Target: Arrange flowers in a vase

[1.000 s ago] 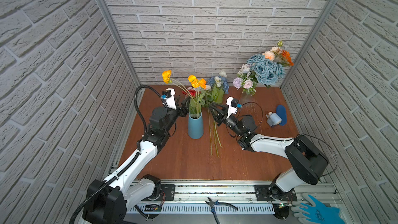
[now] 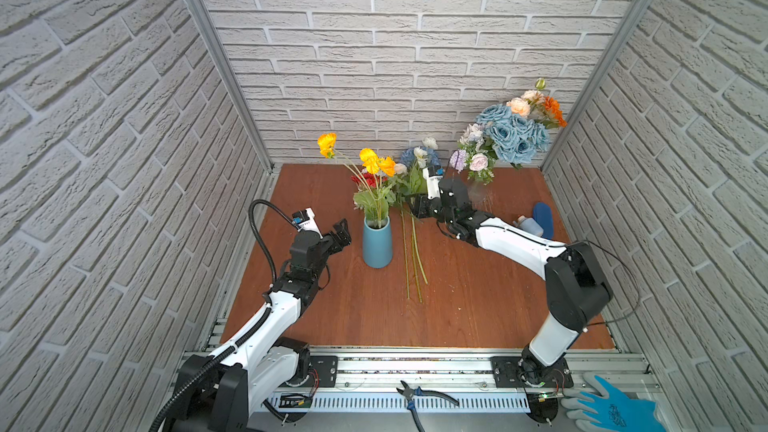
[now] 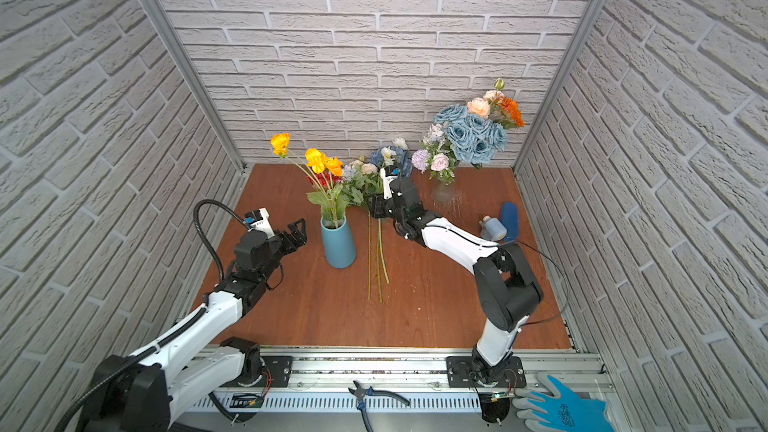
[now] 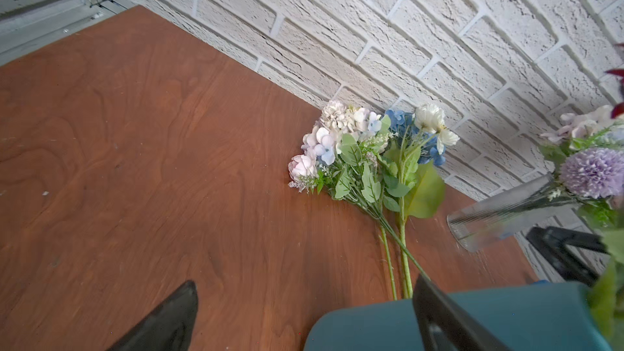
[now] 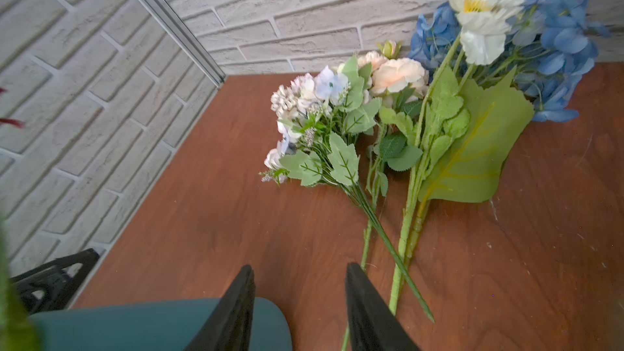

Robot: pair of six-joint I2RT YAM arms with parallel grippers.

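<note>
A teal vase (image 2: 377,244) (image 3: 338,246) holds yellow poppies (image 2: 369,160), red flowers and green leaves. My left gripper (image 2: 342,233) is open just left of the vase, holding nothing. My right gripper (image 2: 420,204) is open over loose stems right of the vase, nothing between its fingers. Loose flowers lie behind it: white-pink hydrangea (image 5: 305,104), peach roses (image 5: 396,74), a white poppy (image 5: 481,13) and blue hydrangea (image 5: 559,45).
A clear vase (image 4: 484,221) with blue roses (image 3: 476,136) stands at the back right. A bottle (image 3: 492,228) and blue oval object (image 3: 509,216) lie at the right. Pliers (image 2: 412,396) and a glove (image 2: 608,404) rest beyond the front edge. The table's left is clear.
My left gripper has withdrawn leftward and down from the flowers in the vase. My right arm has risen and reached farther toward the back. The vase stays in place.
</note>
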